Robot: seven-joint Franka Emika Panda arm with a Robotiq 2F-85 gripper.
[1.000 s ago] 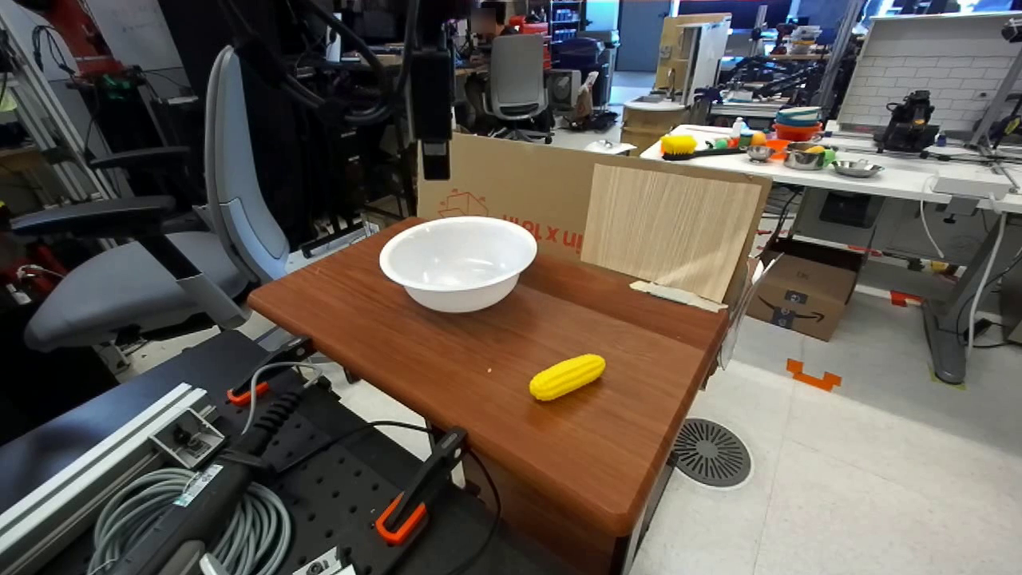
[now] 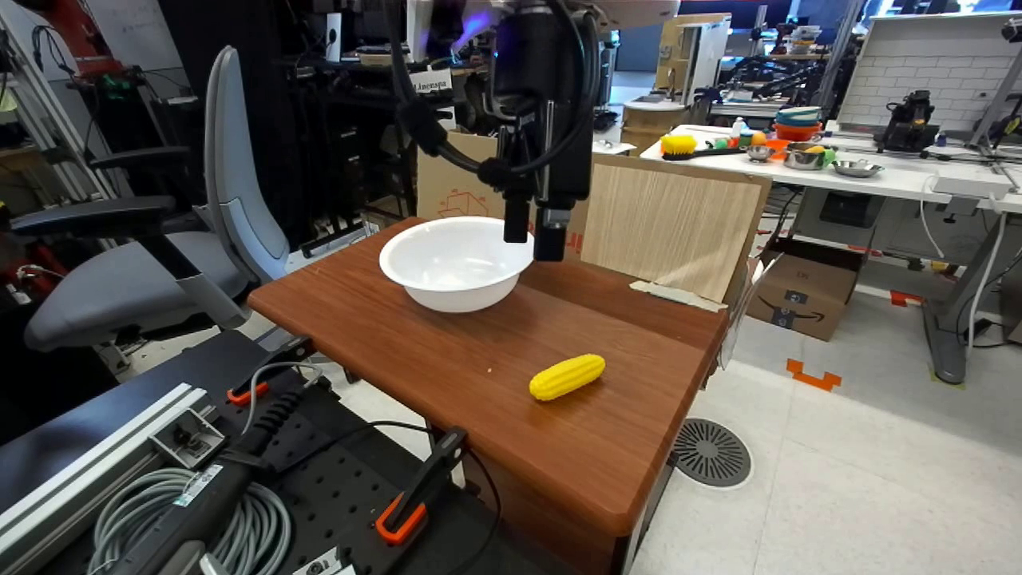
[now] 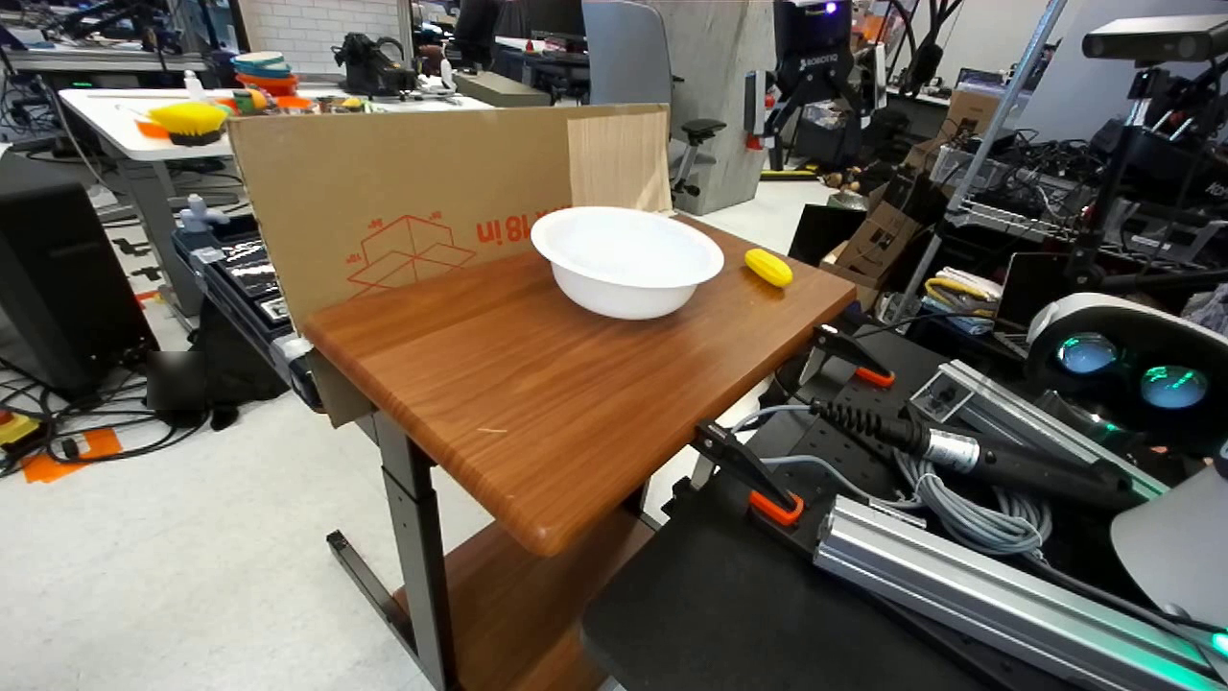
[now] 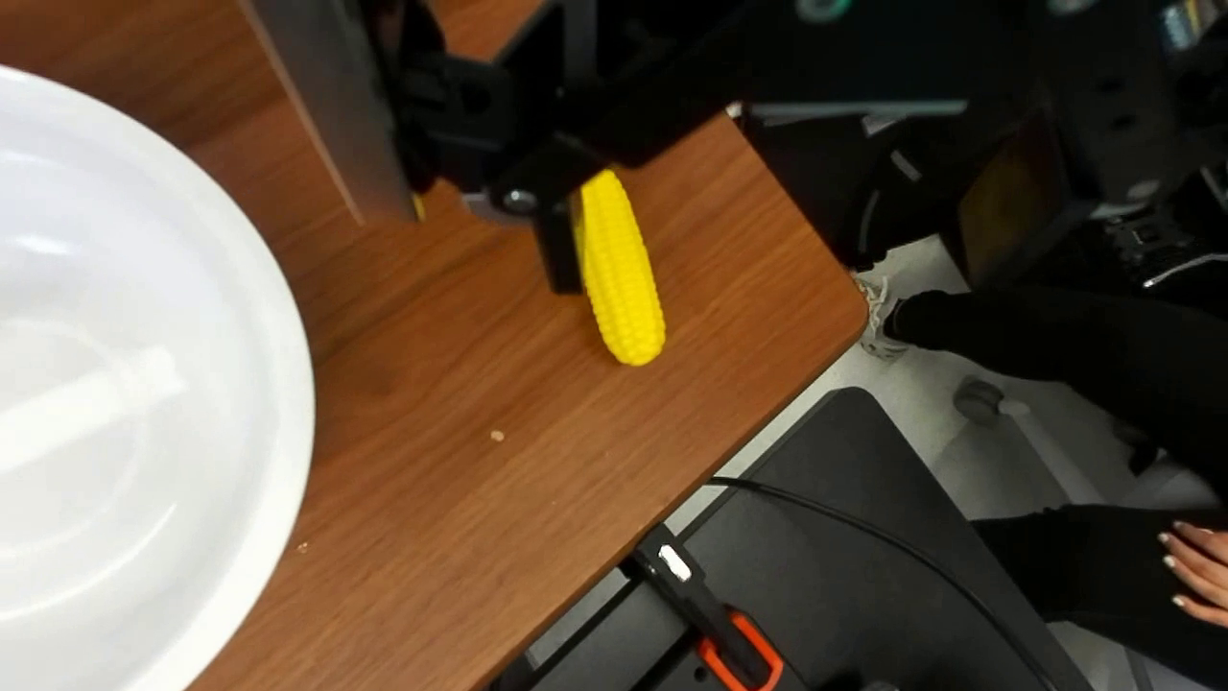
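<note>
A yellow corn cob (image 2: 567, 377) lies on its side on the brown wooden table (image 2: 412, 335), towards the right front. The white bowl (image 2: 460, 295) stands upright farther back and appears empty. In exterior view 2, my gripper (image 3: 813, 109) is high up behind the table, its fingers wide apart with nothing between them. From the wrist, the corn (image 4: 627, 288) shows below one dark finger (image 4: 560, 248), which covers its upper end, while the bowl (image 4: 271, 369) fills the left side. The gripper touches neither.
A cardboard panel (image 3: 460, 184) rises along the table's far edge. Black clamps with orange handles (image 2: 402, 517) grip the near edge beside a dark side surface holding cable and metal profile. Bare tabletop lies around the corn. A person's hand (image 4: 1197, 570) appears in the wrist view.
In exterior view 1, my arm and gripper have swung right and come lower, from above the bowl, a little left of its middle, to over its right rim in the picture. The bowl and corn have not moved.
</note>
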